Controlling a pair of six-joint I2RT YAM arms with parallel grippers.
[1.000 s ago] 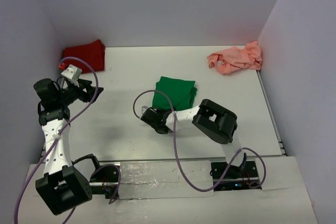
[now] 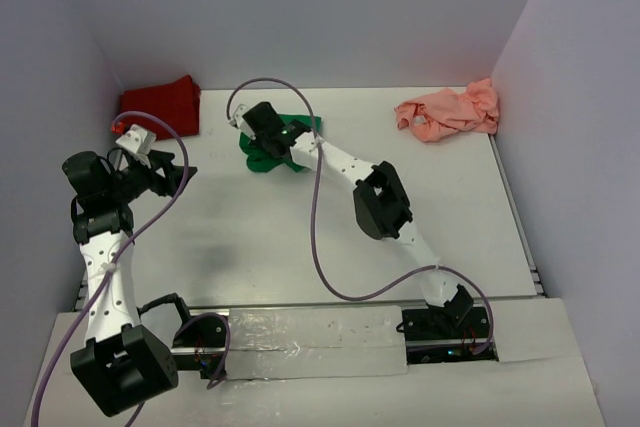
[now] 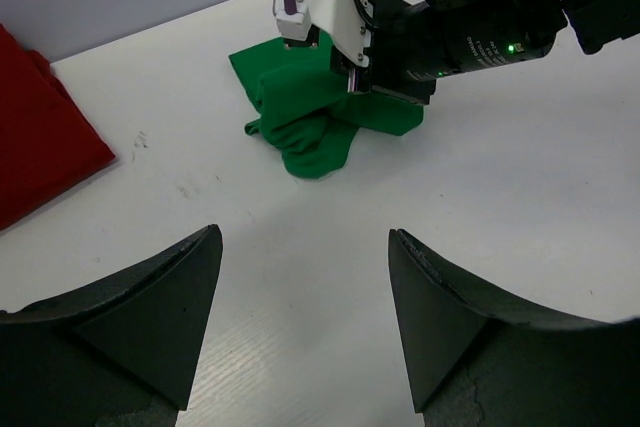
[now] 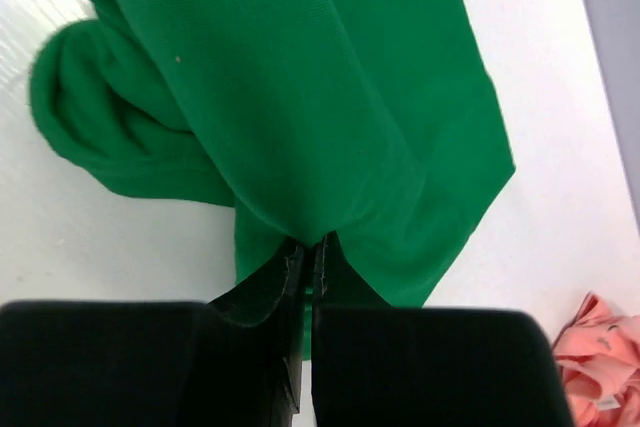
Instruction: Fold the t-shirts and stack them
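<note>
A green T-shirt [image 2: 260,157] lies bunched at the back middle of the table, under my right gripper, which is shut on it; the right wrist view shows its folded layers rising into the fingertips. My left gripper stands open at the left, empty, facing the green shirt across bare table. A folded red T-shirt [image 2: 160,97] lies at the back left. A crumpled pink T-shirt [image 2: 440,112] lies at the back right.
The white table [image 2: 230,237] is clear in the middle, front and right. Grey walls enclose it at the back and both sides. Purple cables loop over both arms.
My right gripper has carried the green shirt back and to the left from the middle of the table, where it lay flatter; it is now more bunched. The left arm is nearly still.
</note>
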